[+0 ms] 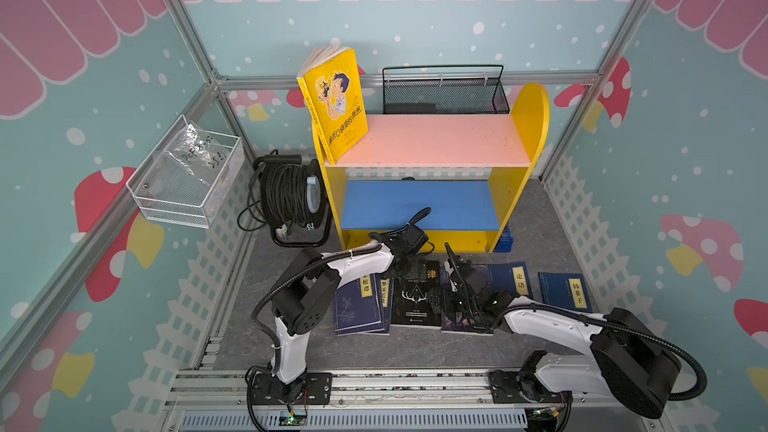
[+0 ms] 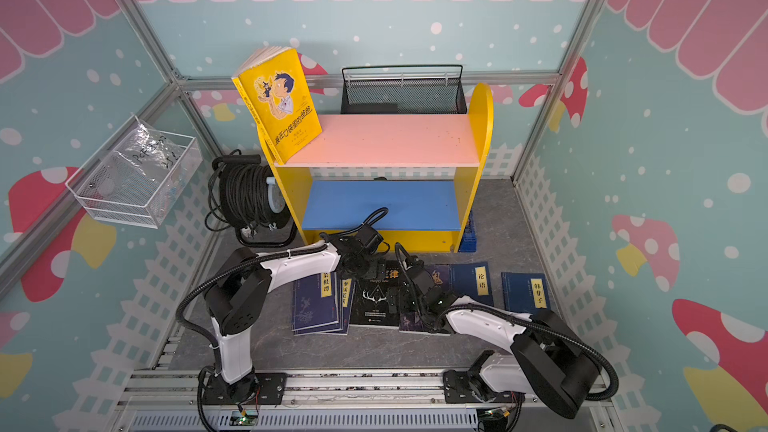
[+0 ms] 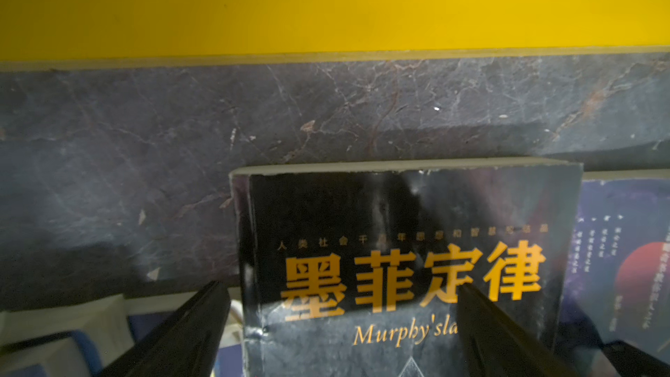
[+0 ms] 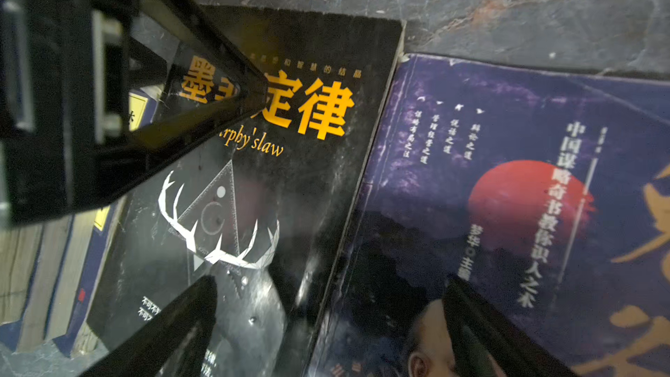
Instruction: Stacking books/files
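Observation:
The black Murphy's law book (image 3: 404,230) lies flat on the floor in front of the shelf. My left gripper is open above its top end, nothing held between the fingers. To its right lies a purple book with a red sun (image 4: 418,167). My right gripper hangs open over the seam between these two books, empty. Dark blue books (image 1: 356,308) lie overlapped at the left; the blue books (image 1: 512,276) lie at the right. On the shelf's pink top (image 1: 440,140), a yellow book (image 1: 340,104) leans against the left side.
The shelf's blue middle board (image 1: 420,204) is empty. A cable reel (image 1: 288,196) stands left of the shelf. A white wire basket (image 1: 188,180) hangs on the left wall, and a black mesh basket (image 1: 444,92) hangs behind the shelf.

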